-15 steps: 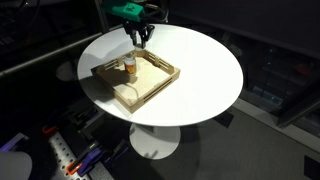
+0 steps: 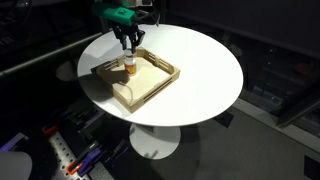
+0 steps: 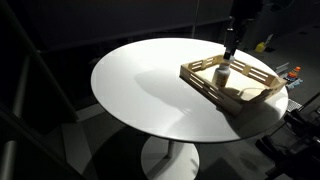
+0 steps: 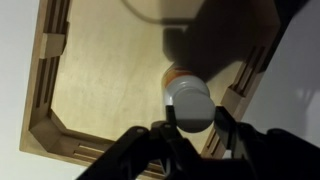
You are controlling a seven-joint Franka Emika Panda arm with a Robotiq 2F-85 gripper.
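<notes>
A small bottle with a white cap and an orange band [image 2: 130, 67] stands upright inside a shallow wooden tray [image 2: 155, 91]. In the wrist view its white cap [image 4: 193, 108] lies between the fingertips of my gripper, one at each side. The fingers are part open, and whether they touch the cap cannot be made out. Exterior view 1 has the gripper [image 2: 129, 49] pointing down right at the bottle's top. From the other side, the bottle [image 3: 221, 76] shows below the dark fingers, near the tray's slatted wall [image 3: 205, 85].
The tray sits toward one side of a round white table [image 2: 210, 75], whose other side is bare. Slatted walls enclose the tray, and its floor [image 4: 110, 80] is otherwise empty. Beyond the table's edge are dark floor and clutter.
My gripper has come down and toward the near left, from behind and above the bottle to its cap. The bottle and tray have stayed in place.
</notes>
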